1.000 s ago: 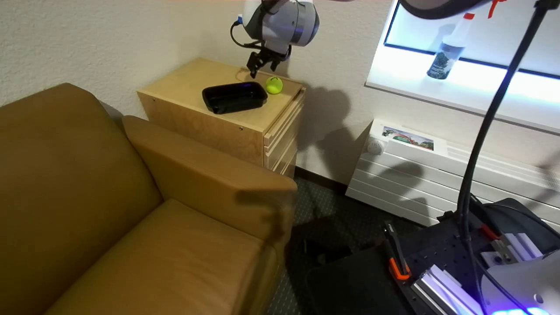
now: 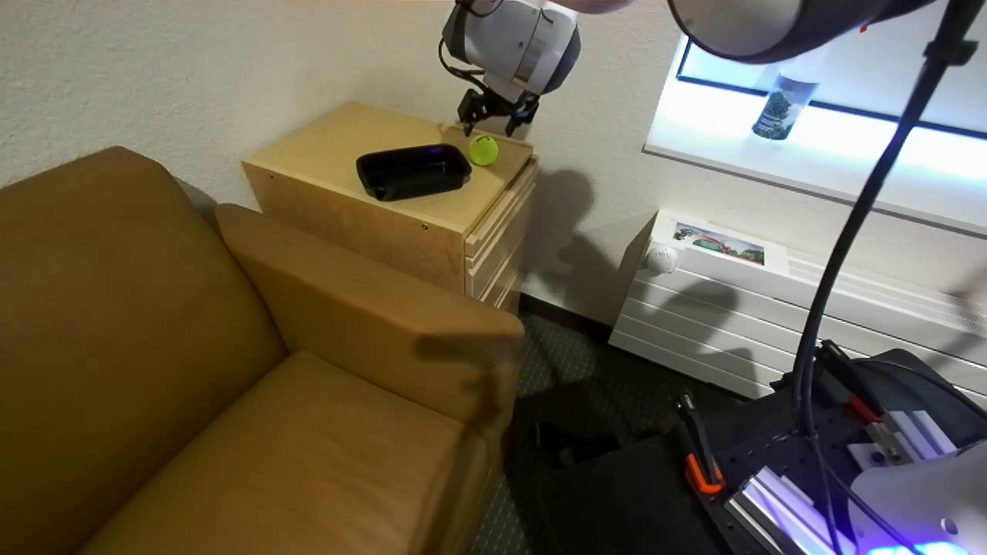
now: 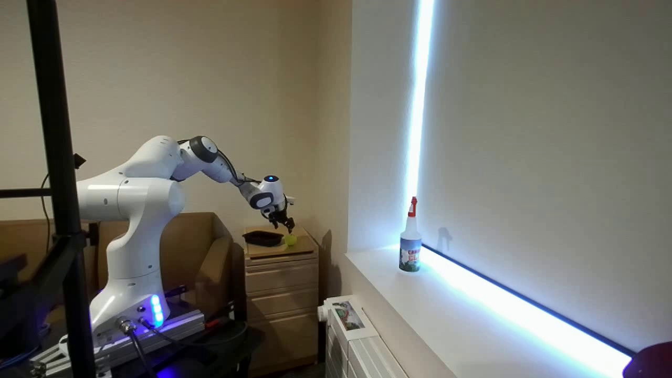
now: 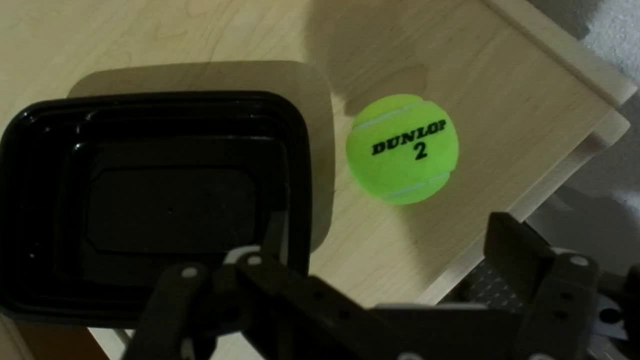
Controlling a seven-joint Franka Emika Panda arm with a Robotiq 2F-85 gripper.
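A yellow-green tennis ball (image 4: 402, 149) marked "DUNLOP 2" rests on the light wooden cabinet top (image 2: 314, 148). To its left, a short gap away in the wrist view, lies an empty black tray (image 4: 171, 207). My gripper (image 2: 496, 128) hangs above the ball with its fingers spread apart. Nothing shows between the fingers, and the ball lies ahead of them in the wrist view. From the second exterior view, the gripper (image 3: 284, 227) appears just over the ball (image 3: 290, 240).
Drawers (image 3: 281, 277) form the cabinet's front, and its right edge drops to the floor. A brown sofa (image 2: 370, 305) stands close by. Walls meet behind the cabinet. The radiator (image 2: 703, 305) and a spray bottle (image 3: 410, 242) on the sill are farther right.
My gripper and forearm have shifted to the right in the first exterior view, from above the gap beside the tray to over the ball. Ball and tray have not moved.
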